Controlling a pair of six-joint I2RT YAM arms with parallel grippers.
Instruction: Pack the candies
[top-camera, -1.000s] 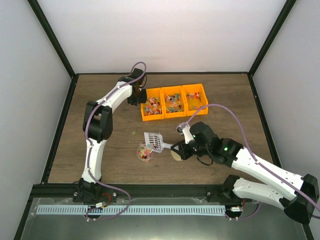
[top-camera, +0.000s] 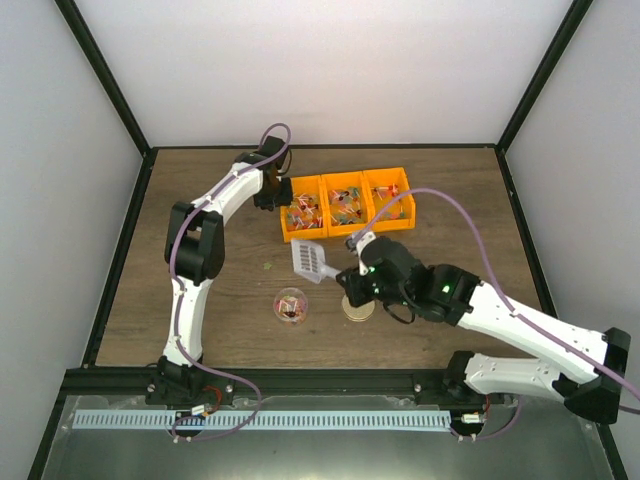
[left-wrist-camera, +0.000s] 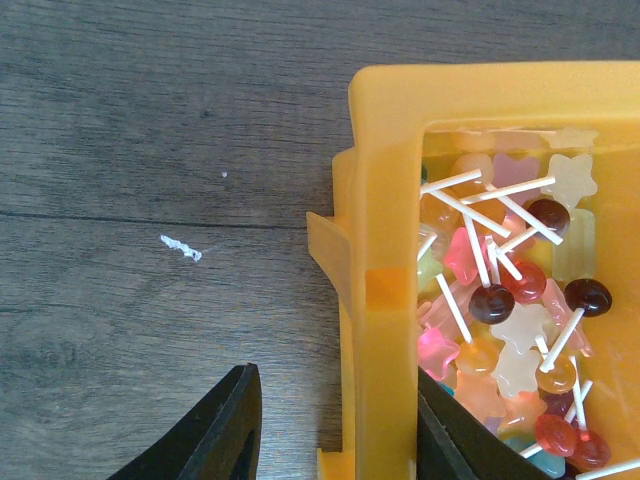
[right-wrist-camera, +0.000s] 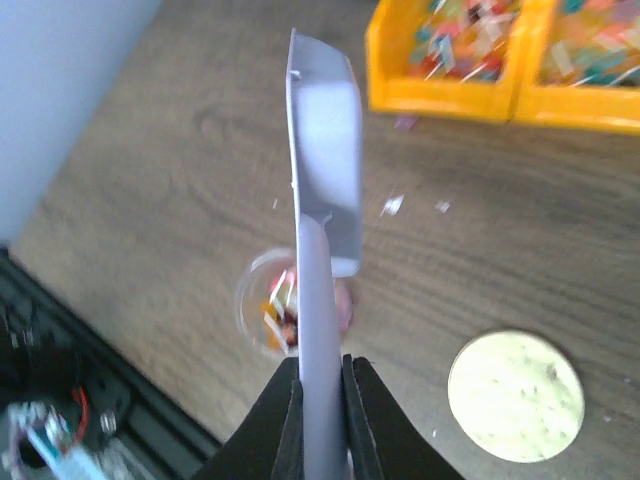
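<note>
Three orange bins filled with candies and lollipops stand at the back. My left gripper straddles the left bin's outer wall, fingers apart, one outside and one at the wall. My right gripper is shut on the handle of a pale slotted scoop, raised above the table. A clear round container with candies sits below the scoop, partly hidden by it in the right wrist view.
A round cream lid lies to the right of the clear container. Bare table surrounds them; small white bits lie on it.
My right arm has moved the scoop from over the clear container toward the bins, uncovering more of the container and lid. The left arm stays in place.
</note>
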